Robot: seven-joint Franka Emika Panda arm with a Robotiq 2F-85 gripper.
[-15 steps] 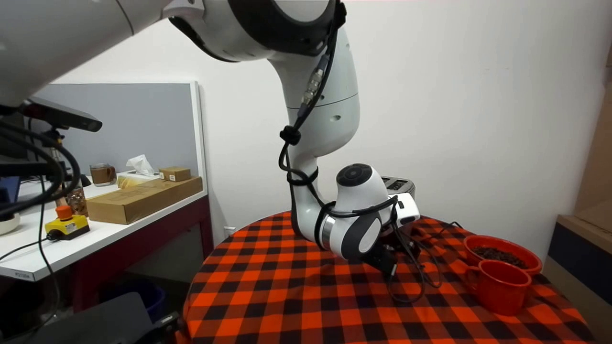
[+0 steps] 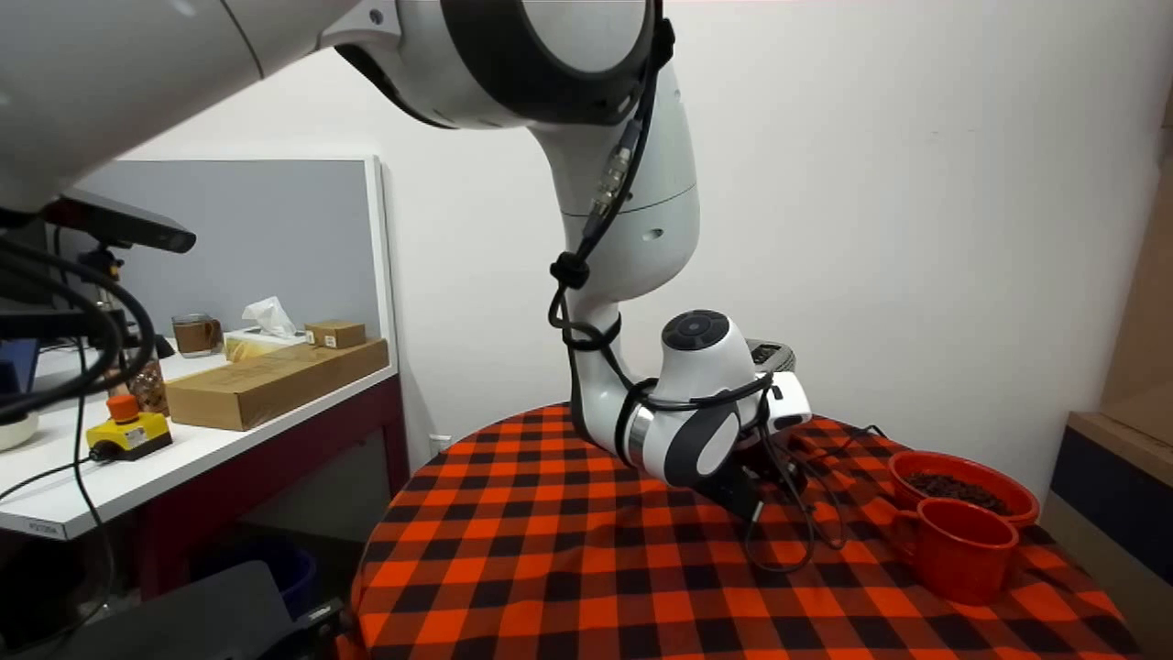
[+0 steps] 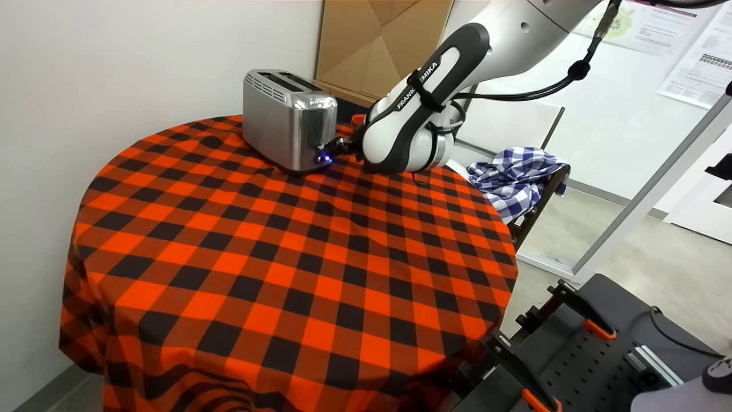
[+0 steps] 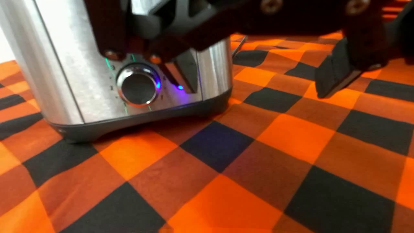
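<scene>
A silver toaster (image 3: 274,120) stands upright at the back of the table. On its end face, low down, a round control knob (image 4: 138,85) shows in the wrist view, with green marks around it and a blue glow at its right. My gripper is open, its fingers wide apart and the edge of the toaster and tablecloth visible in the gap. One finger is close to the face just right of the knob; whether it touches cannot be told. The other finger (image 4: 335,72) hangs clear of the toaster, over the cloth. In exterior view 1, the arm hides most of the toaster.
A red-and-black checked cloth (image 3: 295,274) covers the round table, whose front and middle are bare. A red mug (image 2: 964,554) and a red bowl (image 2: 935,466) holding dark brown pieces stand at the right in exterior view 1. Loose cables hang around my wrist.
My arm and gripper have shifted a little to the right in exterior view 1, covering more of the toaster. The mug and bowl have stayed in place.
</scene>
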